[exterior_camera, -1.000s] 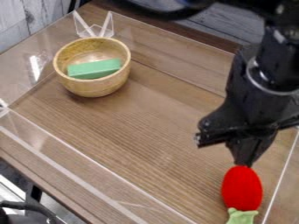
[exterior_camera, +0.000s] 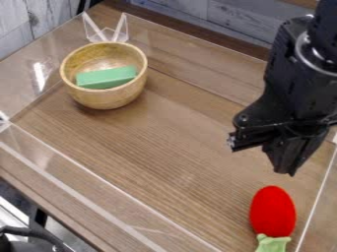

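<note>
My black gripper fills the right side of the view, hanging over the table above and behind a red object with a pale green top or leaves, at the bottom right. I see nothing held in the gripper; its fingertips are dark and hard to make out. A tan bowl at the upper left holds a green block.
The wooden table is clear through the middle. A clear plastic stand is behind the bowl at the back left. Walls border the left and back edges; a dark cable lies at the lower left.
The gripper was lower over the red object a second ago, and has since risen slightly toward the back and right. The red object and bowl look unmoved.
</note>
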